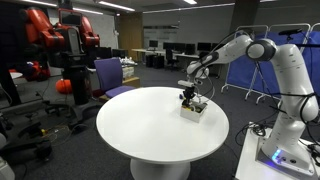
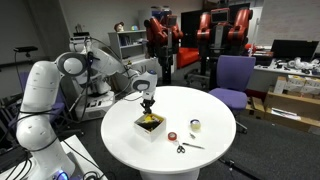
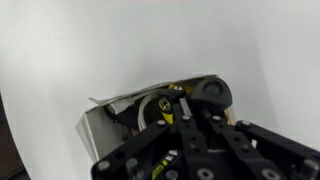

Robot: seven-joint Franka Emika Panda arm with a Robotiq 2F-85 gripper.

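A light-coloured open box (image 1: pixel 189 115) stands on the round white table, with small things inside. My gripper (image 2: pixel 148 105) is low over the box, at its far side in exterior view 1. In the wrist view, the gripper is shut on a dark rounded object (image 3: pixel 212 88) just at the box's edge; its exact kind cannot be told. Inside the box, a round thing with a yellowish rim (image 3: pixel 151 106) shows beside the fingers. The gripper's body hides much of the box's contents.
On the table to the right of the box in exterior view 2 lie a red round item (image 2: pixel 172 135), a yellow-and-white roll (image 2: pixel 195 126), scissors (image 2: pixel 181 149) and a thin pen-like item (image 2: pixel 194 147). Much of the white table (image 1: pixel 135 120) is bare.
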